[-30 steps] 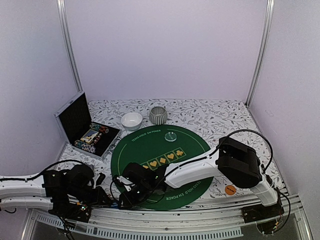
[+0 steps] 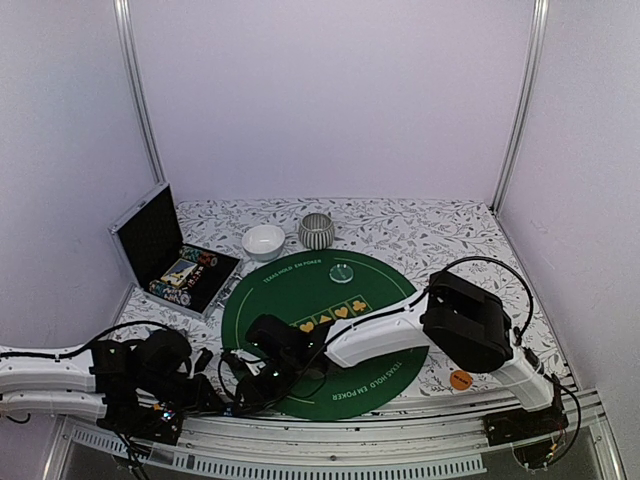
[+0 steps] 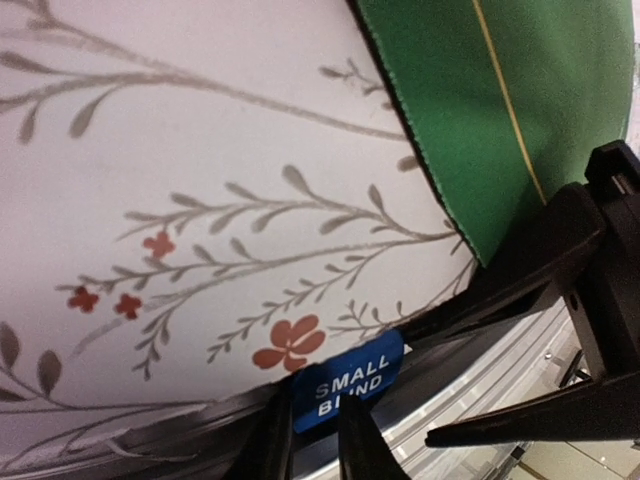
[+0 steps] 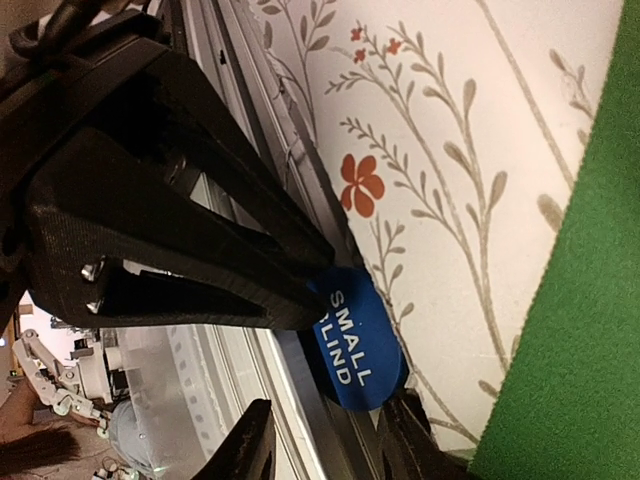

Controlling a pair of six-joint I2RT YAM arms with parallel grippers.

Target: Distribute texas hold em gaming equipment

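Observation:
A blue SMALL BLIND marker [image 4: 355, 360] lies at the table's near edge, with my left gripper [image 2: 212, 398] shut on it; the left fingers reach its upper end in the right wrist view. My right gripper [image 2: 242, 385] is open beside it, its fingers to the right of the marker in the left wrist view. The green poker mat [image 2: 290, 290] lies beyond. An orange round marker [image 2: 461, 380] is at the right.
An open chip case [image 2: 215, 280] stands back left. A white bowl [image 2: 263, 241], striped cup [image 2: 316, 233] and clear disc [image 2: 341, 273] are at the back. The back right is clear. The table's edge runs directly under both grippers.
The right arm has shifted slightly toward the back and left, its elbow farther left in the top view. The left arm is nearly still.

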